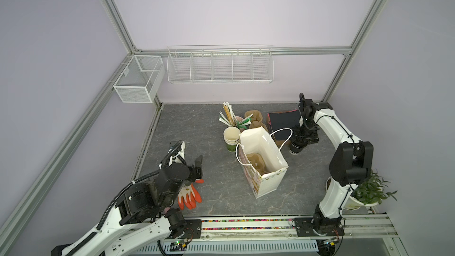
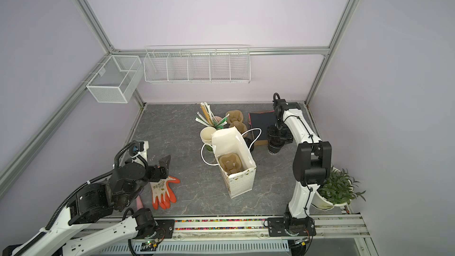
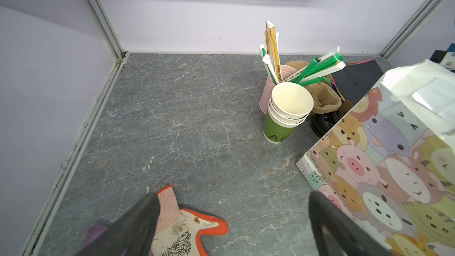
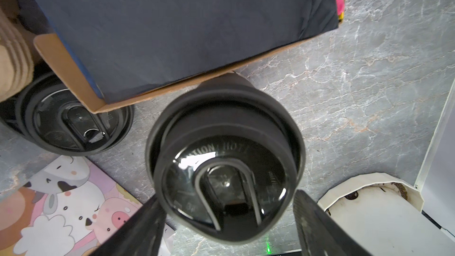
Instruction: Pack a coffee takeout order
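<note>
A white paper bag [image 1: 275, 180] with animal print stands centre-front, a cardboard cup carrier [image 2: 230, 161] inside. My right gripper is low over a black lidded cup [image 4: 226, 185] right of the bag, fingers either side of the lid. More black lids [image 4: 80, 118] lie to the left in my right wrist view. Nested paper cups [image 3: 289, 109] stand behind the bag beside a holder of straws [image 3: 272, 47]. My left gripper hangs open at the front left, nothing between its fingers, above an orange-and-white glove [image 3: 180, 232].
A box of dark napkins [image 4: 189, 23] lies behind the cups at the back right. A potted plant [image 2: 338, 185] stands at the right front. Wire baskets [image 1: 220, 64] hang on the walls. The left rear of the table is clear.
</note>
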